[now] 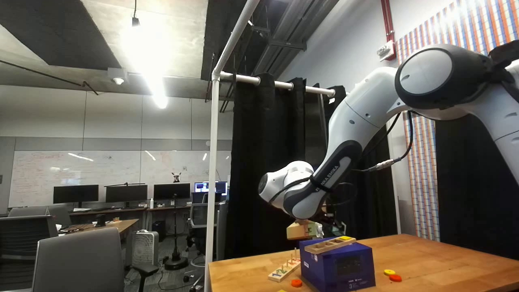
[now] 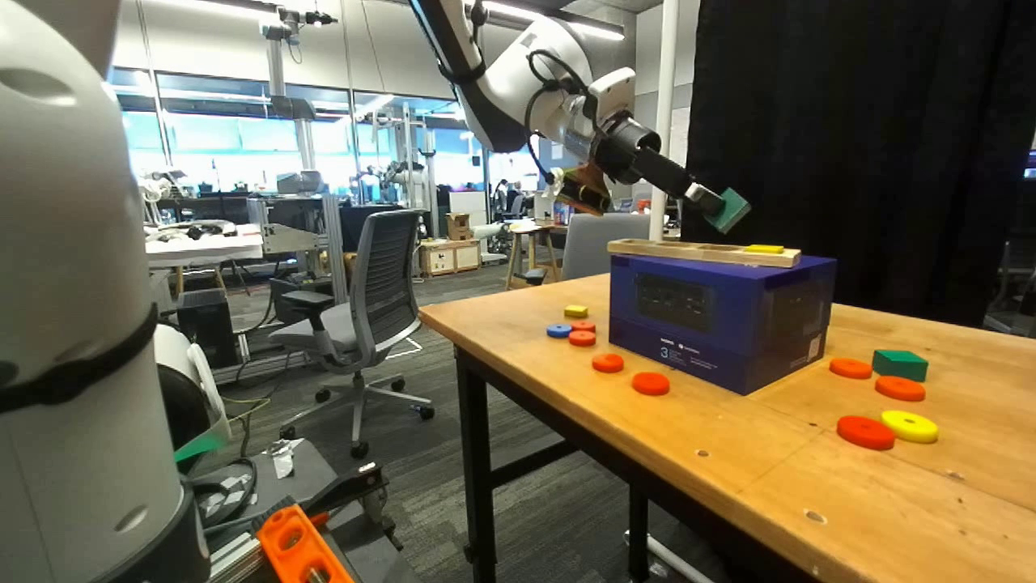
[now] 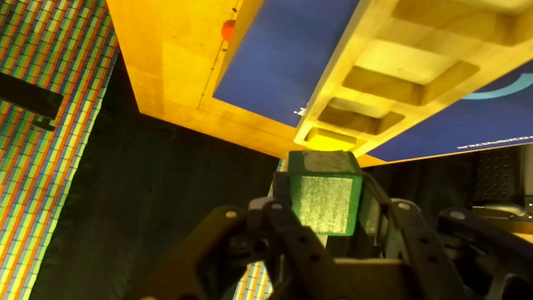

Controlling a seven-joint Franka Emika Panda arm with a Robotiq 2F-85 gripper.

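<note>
A green block [image 3: 325,200] is clamped between the fingers of my gripper. From the second exterior view, the gripper [image 2: 715,201] holds the green block [image 2: 730,210] tilted, clear above the wooden tray [image 2: 680,249]. That tray lies on top of a blue box [image 2: 723,311]. In the wrist view the tray [image 3: 337,95] shows several square recesses of differing size; a yellow block [image 3: 327,140] fills the smallest, at the end nearest my gripper, and the other recesses seen are empty.
Orange discs [image 2: 651,383], a yellow disc [image 2: 910,426] and another green block [image 2: 900,364] lie around the box on the wooden table [image 2: 767,466]. A pegged number board [image 1: 284,270] is beside the box. Black curtain [image 2: 864,146] hangs behind the table.
</note>
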